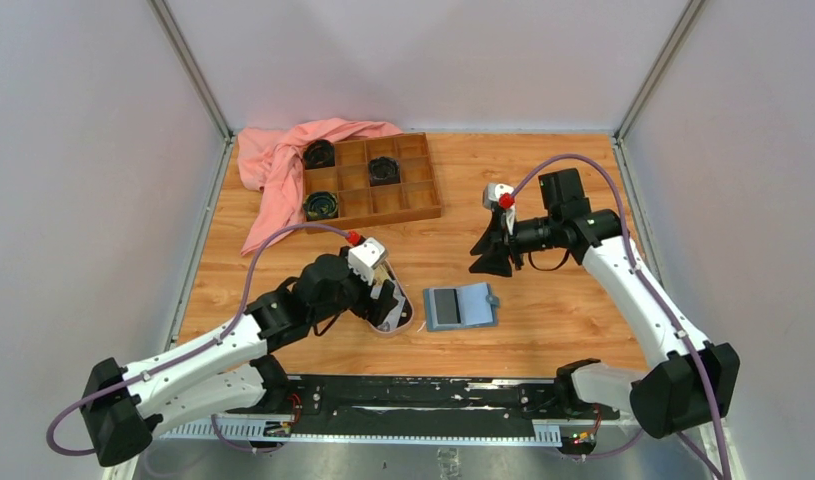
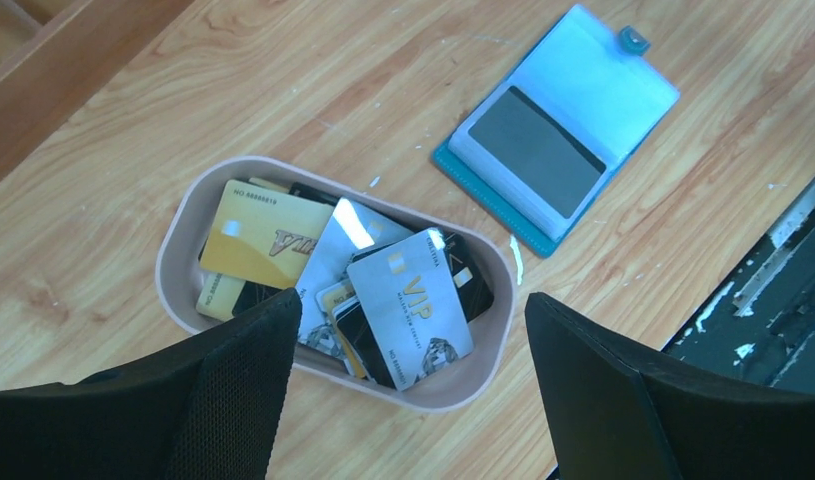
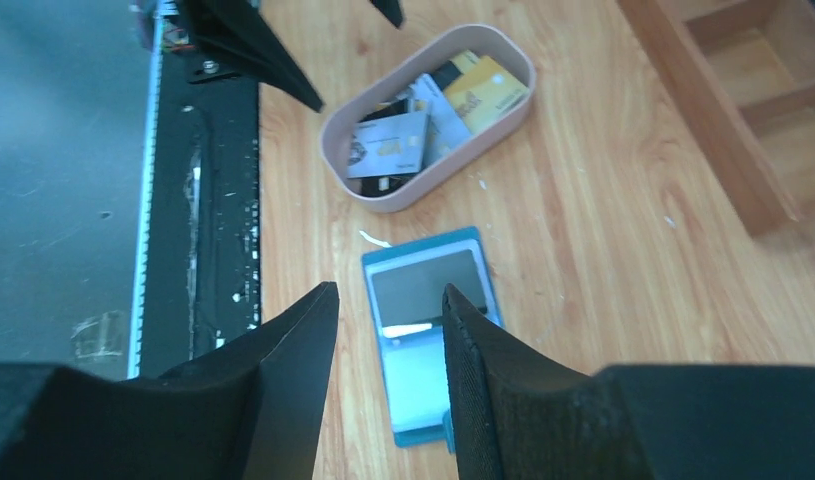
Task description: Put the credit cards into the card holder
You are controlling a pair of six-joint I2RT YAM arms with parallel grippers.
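Several gold, silver and black cards fill a pinkish-white oblong bin (image 2: pixel 170 262); a silver VIP card (image 2: pixel 415 330) and a gold card (image 2: pixel 258 228) lie near the top. The blue card holder (image 1: pixel 462 330) lies spread out to the right of the bin, its dark window (image 2: pixel 536 152) facing up. My left gripper hangs over the bin with its fingers wide apart and empty. To the upper right of the holder, my right gripper is raised above the table, its fingers (image 3: pixel 303 345) parted and holding nothing.
A wooden compartment tray (image 1: pixel 438 213) with several dark round items stands at the back, beside a crumpled pink cloth (image 1: pixel 275 190). Bare table (image 1: pixel 568 325) lies right of the holder. A dark metal rail (image 1: pixel 423 405) borders the front.
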